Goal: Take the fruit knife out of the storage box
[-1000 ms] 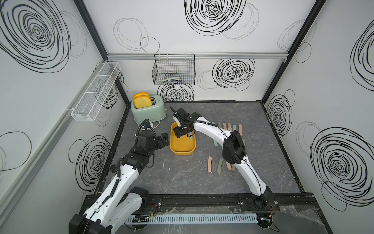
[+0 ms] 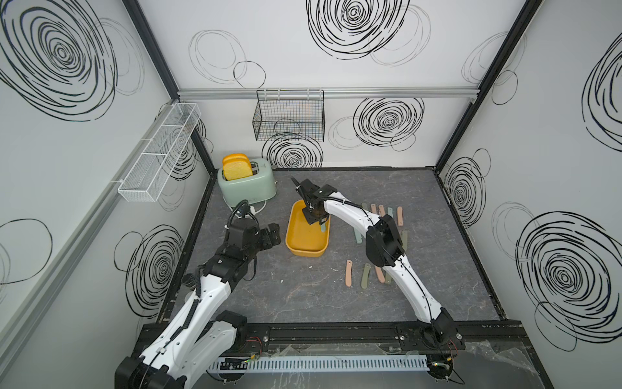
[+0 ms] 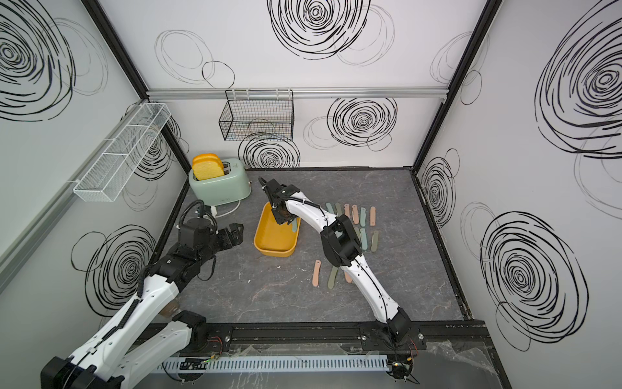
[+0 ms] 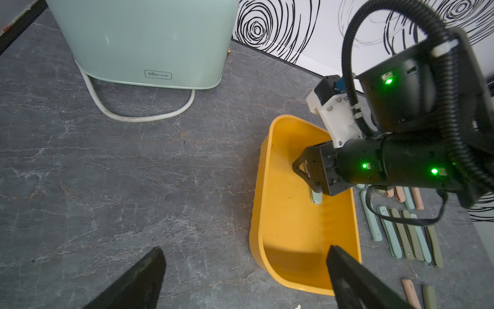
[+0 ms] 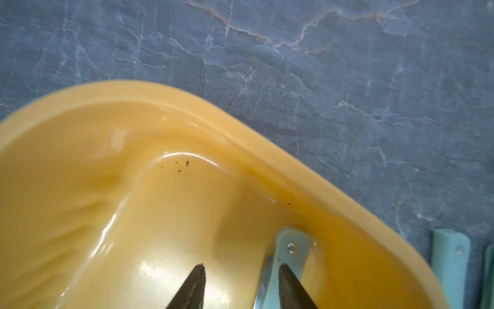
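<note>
The light blue-green fruit knife [image 5: 294, 253] lies on the floor of the yellow storage box [image 5: 195, 226], along its right side. Beside its handle a strip of blade shows. My right gripper reaches into the box; its fingers stand partly apart, the right one overlapping the handle. Whether they grip anything is unclear. From the left wrist view, the handle end [image 4: 316, 197] pokes out below the right gripper. My left gripper is open and empty, left of the box [image 2: 301, 241] and above the table.
A green toaster [image 2: 249, 184] with yellow slices stands behind on the left. Several folded knives [image 2: 364, 275] are spread to the box's right. Wire baskets hang on the left and back walls. Free table lies in front of the box.
Compared with one second ago, my right gripper has moved right within the box. The box has shifted slightly right too. My left arm is nearly still.
</note>
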